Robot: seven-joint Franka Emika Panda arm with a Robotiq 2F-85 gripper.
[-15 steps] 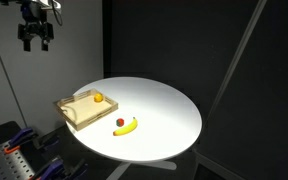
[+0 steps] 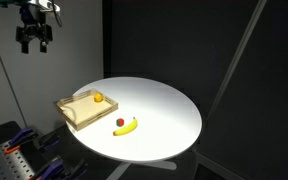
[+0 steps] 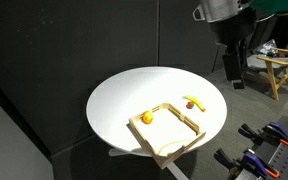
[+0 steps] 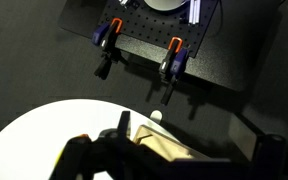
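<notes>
High above the floor, left of the round table, my gripper (image 2: 34, 47) hangs open, its two fingers apart and nothing seen between them. On the white table (image 2: 159, 95) lie a yellow banana (image 2: 126, 127) and a small red fruit (image 2: 120, 122), close beside each other. A shallow wooden tray (image 3: 187, 121) sits at the table's edge nearest the arm, with an orange (image 3: 147, 117) inside it near one corner. From the wrist, the dark fingers cover much of the tray (image 4: 162, 144) and most of the fruit.
Below the arm stands a dark base plate (image 4: 189, 60) with clamps (image 4: 174, 60) along its edge. A wooden-framed chair (image 3: 274, 70) is off to the side. Much of the table's far half is bare.
Over the last second my gripper has shifted very slightly down and to the left in exterior view 1. The table, tray and fruit have stayed put.
</notes>
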